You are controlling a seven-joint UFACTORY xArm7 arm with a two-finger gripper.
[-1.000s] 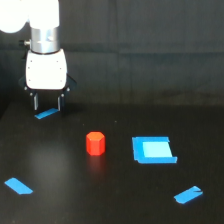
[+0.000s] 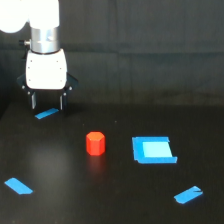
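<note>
My gripper (image 2: 47, 99) hangs at the far left, pointing down, with its two dark fingers spread apart and nothing between them. It is open. A red block (image 2: 95, 143), with a many-sided outline, stands alone on the dark table near the middle of the view. It lies to the right of my gripper and closer to the camera, well apart from it. Farther right is a pale square (image 2: 156, 149) framed with blue tape (image 2: 150, 137); it is empty, and the red block is outside it.
Blue tape strips lie on the table: one below my gripper (image 2: 47, 113), one at the front left (image 2: 18, 186), one at the front right (image 2: 188, 195). A dark wall or curtain (image 2: 140, 55) rises behind. The table between the block and the square is clear.
The gripper's fingers stand slightly wider apart than before. The arm has hardly moved, and the red block and the taped square are where they were.
</note>
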